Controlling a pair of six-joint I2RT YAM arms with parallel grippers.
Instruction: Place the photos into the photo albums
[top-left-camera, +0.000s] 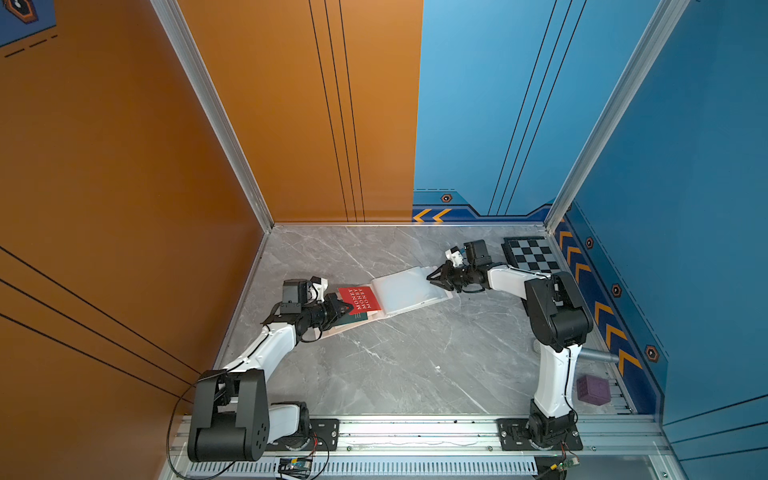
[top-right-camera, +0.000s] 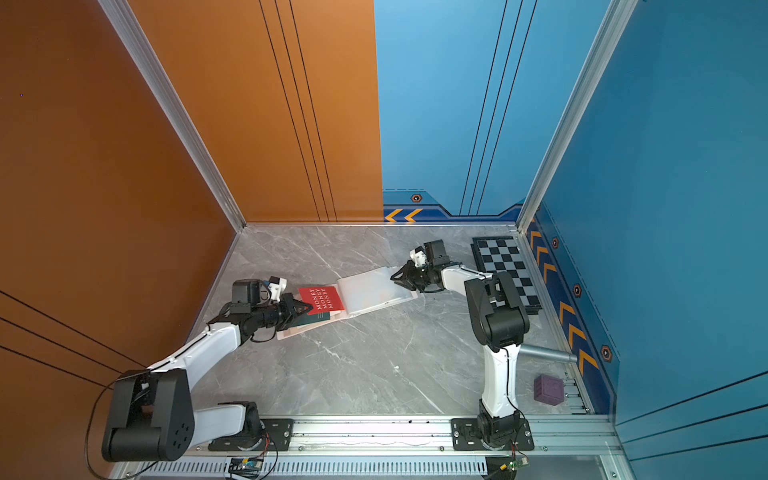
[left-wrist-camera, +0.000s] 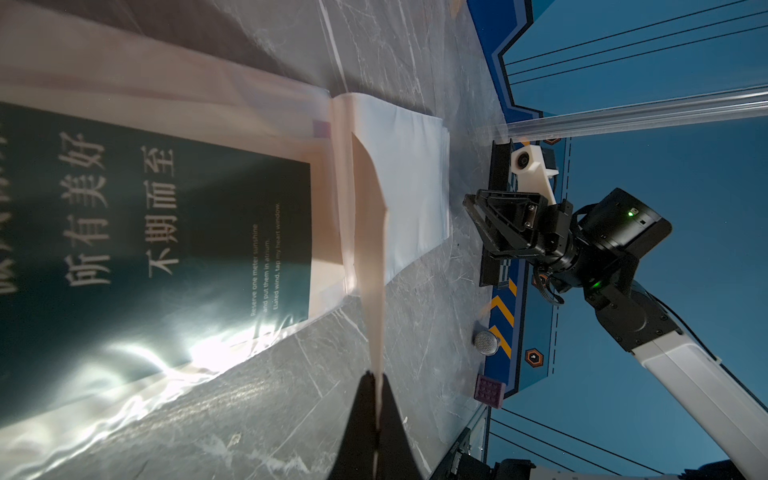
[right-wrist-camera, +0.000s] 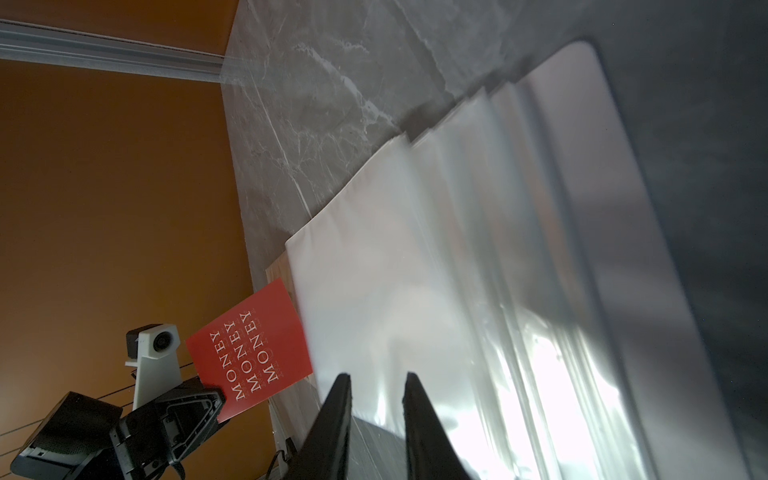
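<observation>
An open photo album (top-left-camera: 408, 288) lies mid-table, its right half a stack of clear sleeves (right-wrist-camera: 432, 280), its left half holding a dark green photo (left-wrist-camera: 160, 256). My left gripper is shut on a red MONEY photo (top-left-camera: 357, 299), which is raised above that half and seen edge-on, pale, in the left wrist view (left-wrist-camera: 369, 240). My right gripper stands open over the sleeves at the album's right end, its fingers a short way apart with nothing seen held.
A checkered board (top-left-camera: 529, 252) lies at the back right, partly behind the right arm. A purple block (top-left-camera: 593, 389) and a metal cylinder (top-right-camera: 544, 353) sit at the front right. Bare table (top-left-camera: 424, 368) lies before and behind the album.
</observation>
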